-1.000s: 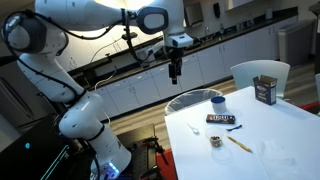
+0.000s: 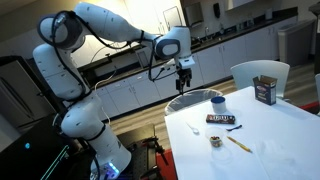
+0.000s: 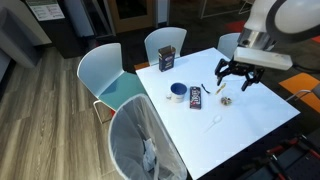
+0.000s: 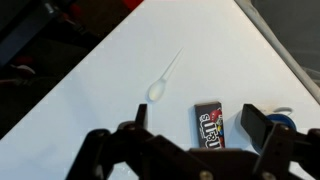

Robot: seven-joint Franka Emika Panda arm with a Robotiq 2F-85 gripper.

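My gripper (image 2: 168,82) hangs open in the air above the table's near-left end, with nothing between its fingers. Below it in the wrist view lie a white spoon (image 4: 157,90) and a dark brown M&M's box (image 4: 209,126). The blue-and-white mug (image 4: 282,121) is partly covered by the right finger (image 4: 256,124). From the second exterior view, the mug (image 3: 179,91) stands upright beside the M&M's box (image 3: 195,98), and the spoon (image 3: 213,122) lies apart from both. A small round container (image 2: 216,141) sits farther along the white table, near a yellow pencil-like item (image 2: 240,145).
A tall dark box (image 2: 265,90) stands at the table's far edge. Near the M&M's box lies a small dark utensil (image 2: 234,127). A lined bin (image 3: 140,142) stands against the table edge, and chairs (image 3: 108,72) surround it. Much of the tabletop is bare.
The arm has come down and slightly to the right in the first exterior view, bringing the open gripper lower. Objects on the table have stayed in place.
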